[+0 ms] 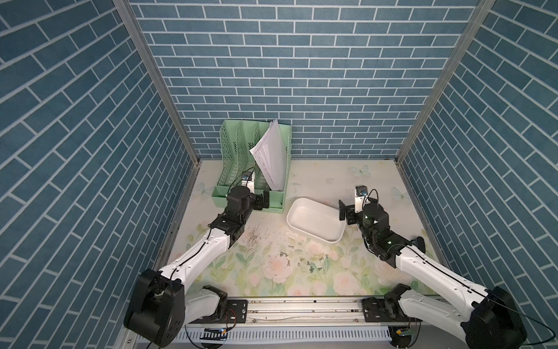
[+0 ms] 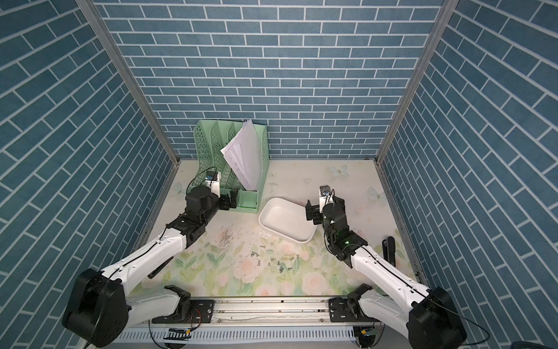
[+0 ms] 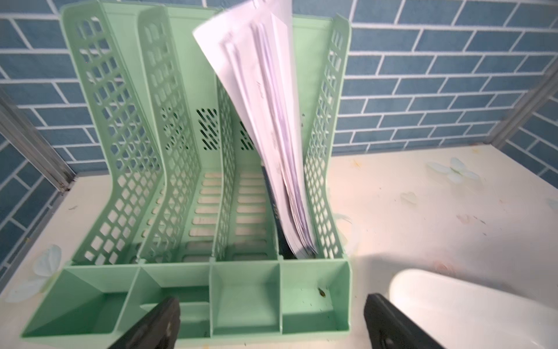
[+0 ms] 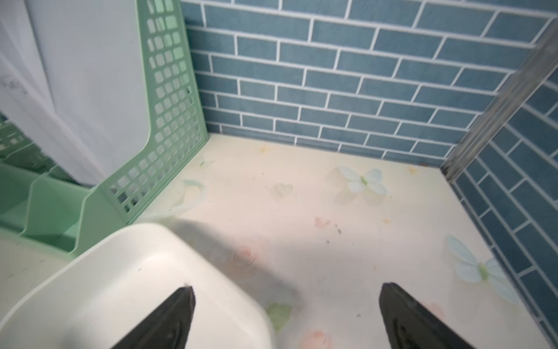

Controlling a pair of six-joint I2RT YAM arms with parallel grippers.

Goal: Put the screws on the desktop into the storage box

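Observation:
Small screws (image 1: 298, 263) (image 2: 281, 268) lie scattered on the floral desktop (image 1: 366, 267) in front of a white oval box (image 1: 314, 218) (image 2: 284, 218). My left gripper (image 1: 256, 199) (image 2: 228, 199) is raised at the front of the green file rack, open and empty; in its wrist view the rack's small compartments sit between the fingers. My right gripper (image 1: 347, 210) (image 2: 314, 211) hangs open beside the white box's right end, nothing between its fingers. No screws show clearly in either wrist view.
The green rack (image 1: 232, 151) stands at back left, holding white papers (image 1: 268, 157). The desktop's back right is clear. Dark objects (image 2: 389, 251) lie at the right edge. Tiled walls (image 1: 279, 69) enclose the desk.

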